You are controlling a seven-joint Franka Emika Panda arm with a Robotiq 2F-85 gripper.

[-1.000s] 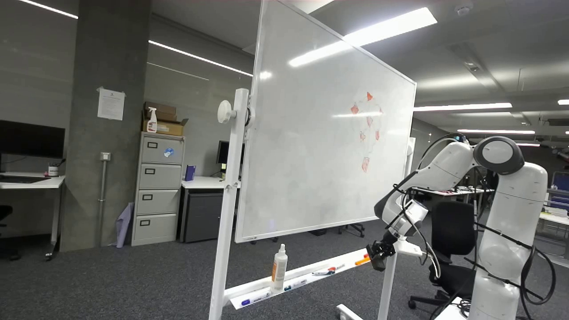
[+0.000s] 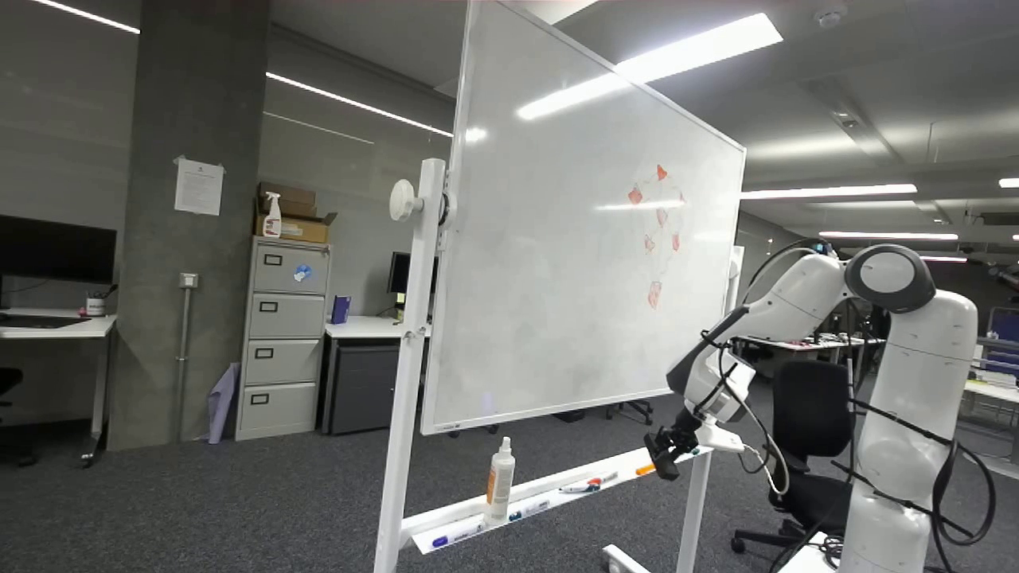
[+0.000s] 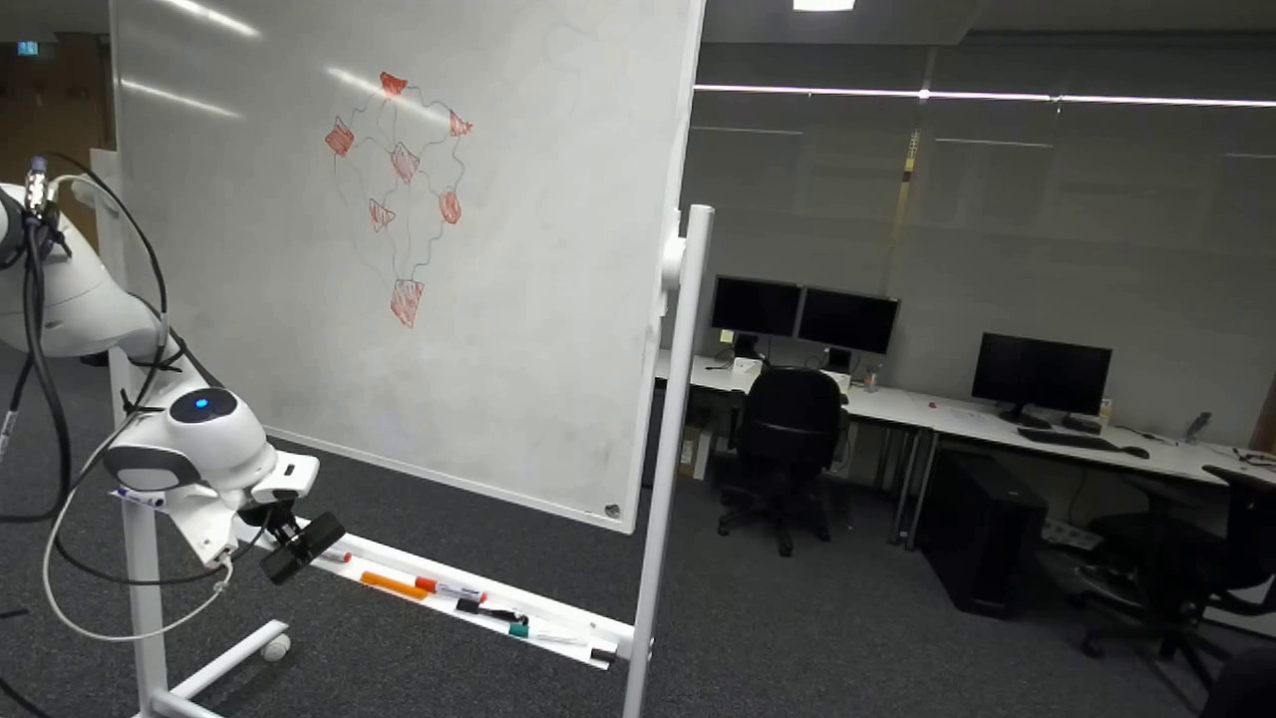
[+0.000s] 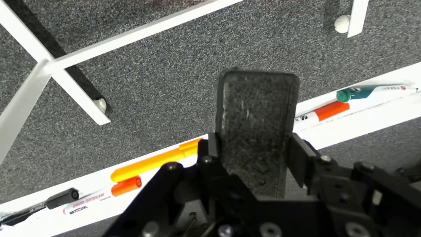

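Note:
My gripper is shut on a dark, rectangular block (image 4: pixel 256 114), which looks like a board eraser. One finger presses each of its sides, and its broad face fills the middle of the wrist view. In exterior view 2 the block (image 3: pixel 304 548) hangs just off the left part of the marker tray (image 3: pixel 544 644). Whether it touches the tray cannot be told. Higher up is the whiteboard (image 3: pixel 239 299), bearing several red-shaded shapes joined by thin dark lines.
On the tray lie an orange marker (image 4: pixel 150 164), a red-capped marker (image 4: pixel 90 199), a black marker (image 4: pixel 61 198), another red-capped marker (image 4: pixel 331 111) and a green one (image 4: pixel 355 93). A spray bottle (image 2: pixel 501 481) stands at its other end. White stand legs (image 3: pixel 221 664) reach the floor.
The gripper and the dark block have shifted slightly left in exterior view 1, now covering more of the orange marker. The block stays held. The board drawing looks the same.

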